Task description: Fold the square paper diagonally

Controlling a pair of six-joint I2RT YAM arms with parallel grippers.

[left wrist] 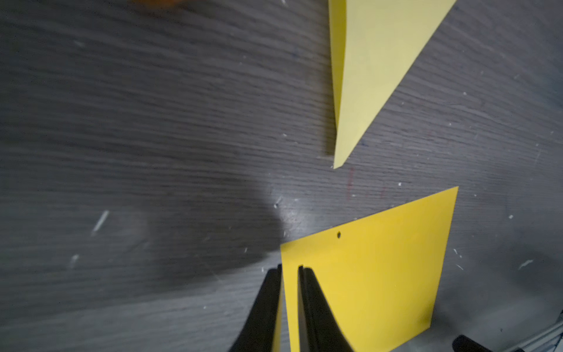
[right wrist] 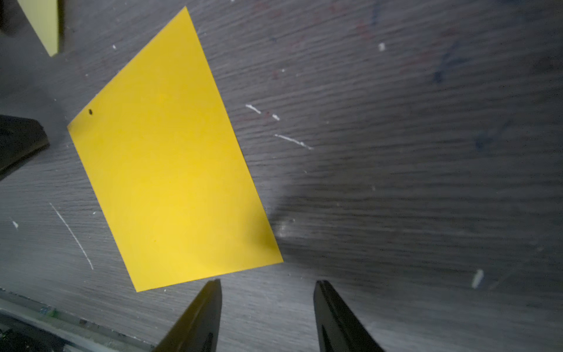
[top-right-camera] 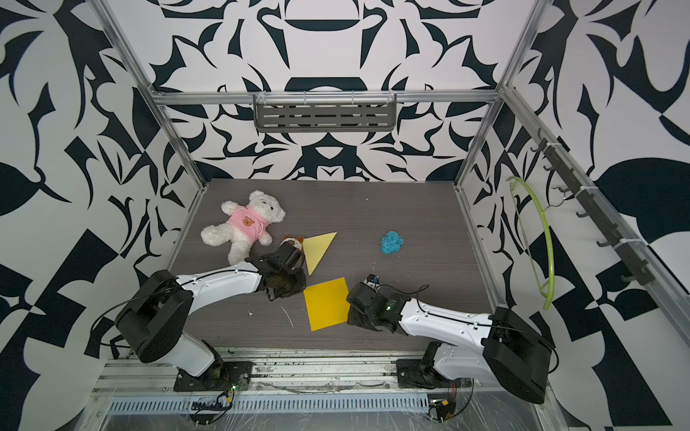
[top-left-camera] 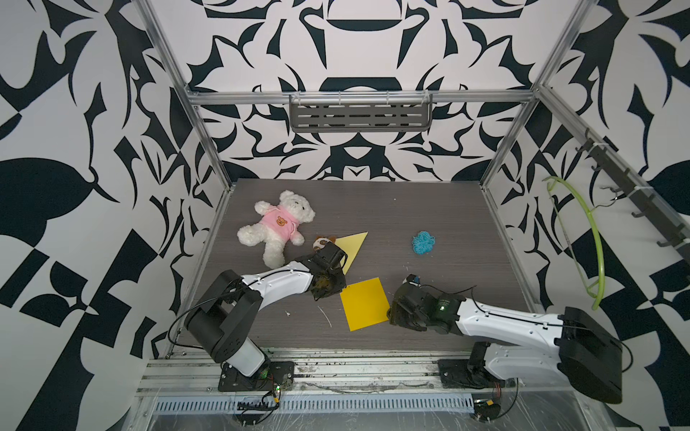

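A flat yellow square paper (top-left-camera: pixel 364 304) lies on the front middle of the table. My left gripper is over its rear-left corner, fingertips close together with a narrow gap, seemingly nothing clamped between them. My right gripper stands open at the square's right front side, fingertips wide apart beside its edge in the right wrist view, nothing between them. A paler folded yellow triangle (left wrist: pixel 381 58) lies behind the square, its fold slightly raised.
A white teddy bear in a pink shirt (top-left-camera: pixel 280 222) lies at the back left, a small brown-and-white object (top-left-camera: pixel 323 241) beside the triangle. A blue bristly ball (top-left-camera: pixel 423 242) sits right of centre. The table (top-left-camera: pixel 445 208) is clear at the back right.
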